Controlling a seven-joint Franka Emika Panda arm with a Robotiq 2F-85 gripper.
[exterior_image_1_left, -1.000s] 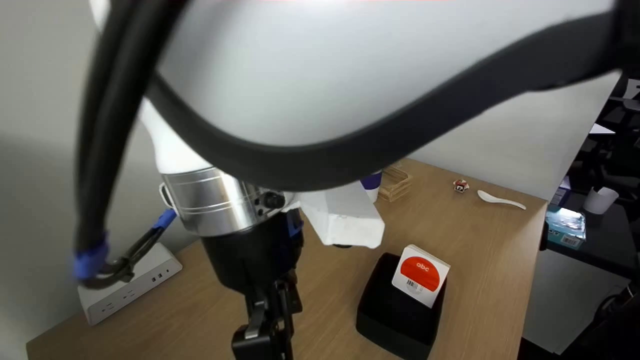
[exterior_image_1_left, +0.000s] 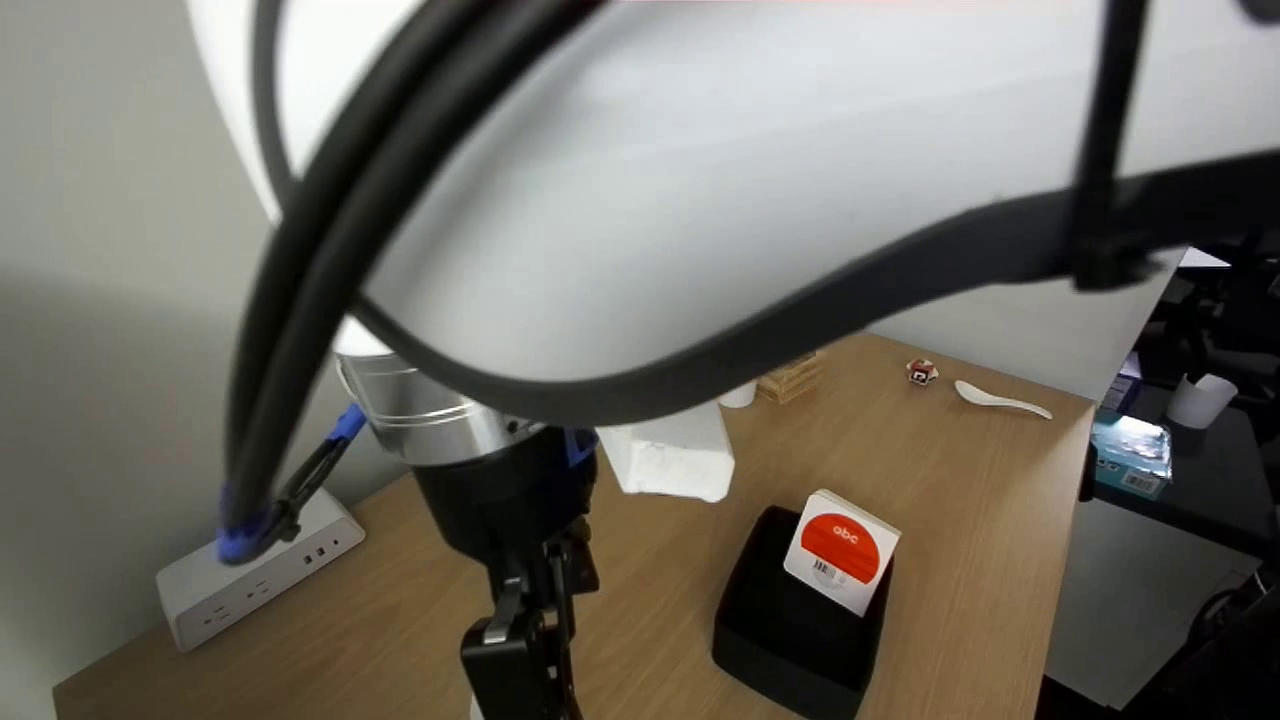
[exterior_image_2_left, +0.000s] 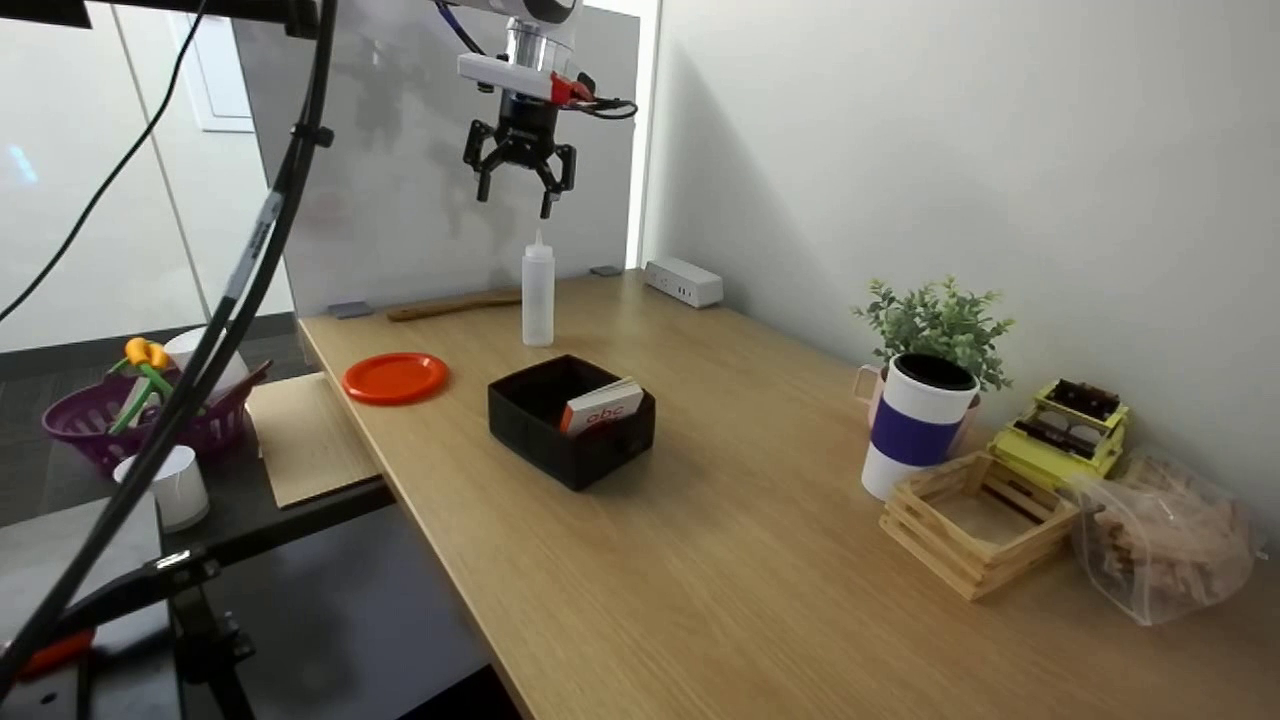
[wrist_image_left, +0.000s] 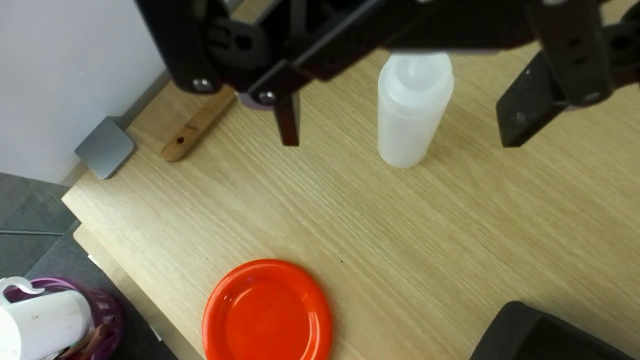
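My gripper (exterior_image_2_left: 516, 206) stands open high over the far end of the table, its fingers spread and nothing between them. Just below it in exterior view 2 is an upright, clear-white squeeze bottle (exterior_image_2_left: 537, 298) with a narrow nozzle. Seen from the wrist, the bottle (wrist_image_left: 414, 111) shows between and beyond the two fingers, its top partly cut off by the gripper body. A black square bin (exterior_image_2_left: 552, 450) holds a white box (exterior_image_2_left: 603, 406) with a red "abc" label, leaning on its wall. An orange-red plate (wrist_image_left: 268, 312) lies flat near the table edge.
A wooden-handled spatula (wrist_image_left: 195, 129) lies behind the bottle. The white power strip (exterior_image_2_left: 684, 282) sits by the wall. Farther along stand a tumbler (exterior_image_2_left: 914, 426), a wooden crate (exterior_image_2_left: 930, 552) and a bagged bundle (exterior_image_2_left: 1170, 540). The table's middle is clear.
In exterior view 1 the arm and wrist have shifted slightly, with the white wrist piece a little farther left and the cables moved right. The bin and its box have not moved.
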